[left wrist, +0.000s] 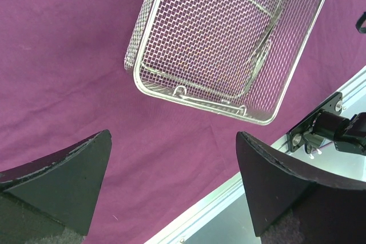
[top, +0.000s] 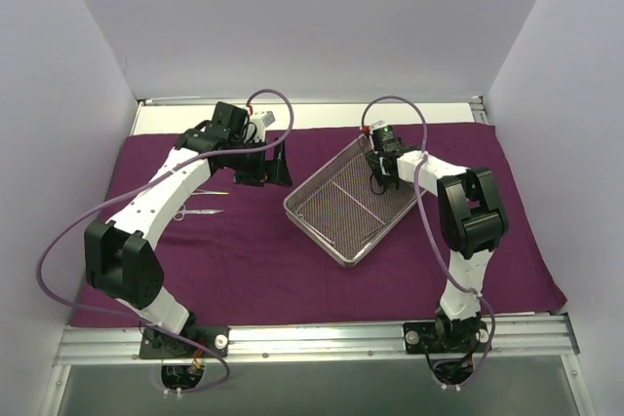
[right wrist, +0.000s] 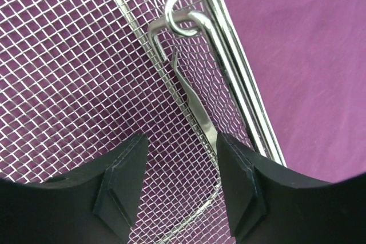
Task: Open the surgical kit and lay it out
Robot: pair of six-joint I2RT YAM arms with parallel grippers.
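Note:
A wire mesh tray (top: pixel 346 260) sits on the purple cloth, with instruments inside along its sides. My left gripper (top: pixel 275 168) hovers open left of the tray; its wrist view shows the tray (left wrist: pixel 139 81) beyond empty fingers. My right gripper is open over the tray's interior. Between and beyond its fingertips a flat steel instrument (right wrist: pixel 194 104) lies along the mesh side, beside the folded wire handles (right wrist: pixel 229 67). Scissors (top: pixel 190 212) and other slim instruments lie on the cloth at the left, partly hidden by the left arm.
The purple cloth (top: pixel 273 289) is clear in front of and right of the tray. Pale walls enclose both sides and the back, and a metal rail runs along the front. Hoses arch over both arms.

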